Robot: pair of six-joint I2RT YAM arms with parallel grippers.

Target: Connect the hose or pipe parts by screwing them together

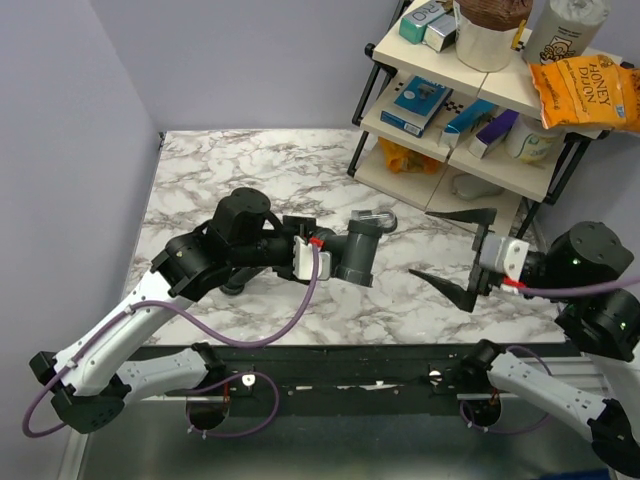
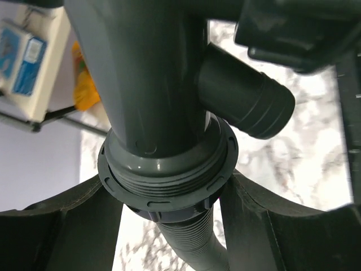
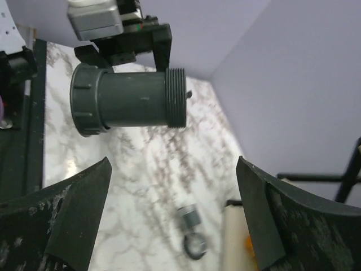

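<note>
A dark grey pipe fitting [image 1: 357,250] [image 3: 134,99] with a threaded end and a collar is raised above the marble table, in my left gripper [image 1: 318,250]. In the left wrist view it fills the middle between the fingers, with a corrugated hose [image 2: 192,237] below its collar; whether the fingers are fully closed on it is unclear. My right gripper [image 1: 430,250] stands open to the right of the fitting, nothing between its fingers. A small silver coupling [image 3: 190,223] lies on the table behind the fitting.
A shelf rack [image 1: 480,70] with boxes, bags and containers stands at the back right. Grey walls bound the table [image 1: 190,165] at the back and left. The middle front of the marble top is clear.
</note>
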